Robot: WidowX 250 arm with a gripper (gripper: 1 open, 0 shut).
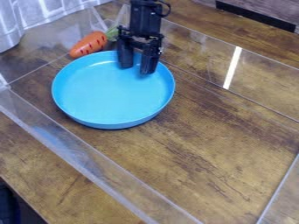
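Observation:
A blue plate (110, 96) lies on the wooden table, left of centre. The black gripper (138, 54) reaches down from the top over the plate's back rim, its fingers low at that rim; whether it holds anything between them is hard to tell. An orange toy carrot (87, 44) lies behind the plate at the left, with a green object (112, 33) beside it, partly hidden by the arm.
Clear plastic barriers run along the left and right sides, and a crumpled clear sheet is at the top left. The table (205, 149) is bare to the right and in front of the plate.

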